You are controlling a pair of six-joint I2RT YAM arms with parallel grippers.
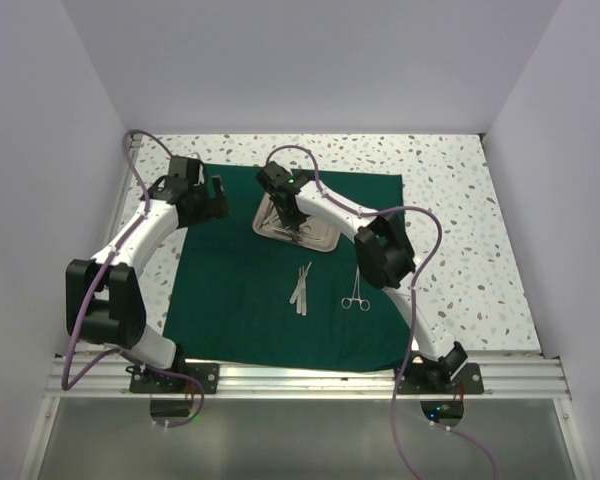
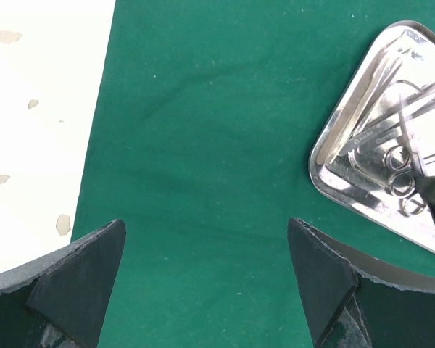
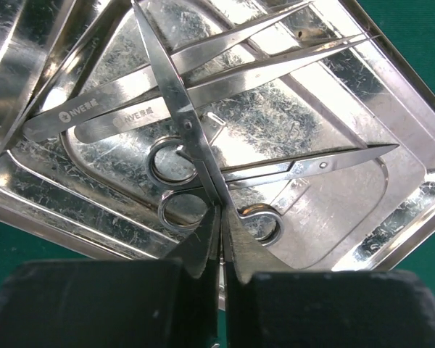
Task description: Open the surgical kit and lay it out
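Note:
The steel tray (image 1: 327, 243) sits on the green cloth, holding several tweezers (image 3: 141, 114) and crossed scissors. My right gripper is shut over the tray, fingertips at the lower end of the scissors (image 3: 180, 109) whose blades point up the view. Whether any part of them lies between the fingers cannot be told. Another pair of scissors (image 3: 326, 164) lies across beneath, blades to the right; several finger rings show near the fingertips. My left gripper stands open above bare cloth, left of the tray, with nothing between its fingers.
Several slim metal instruments (image 1: 301, 292) lie on the cloth in front of the tray. A ringed clamp (image 1: 356, 296) lies right of them, partly under the right arm. The cloth's left half (image 1: 225, 295) is clear.

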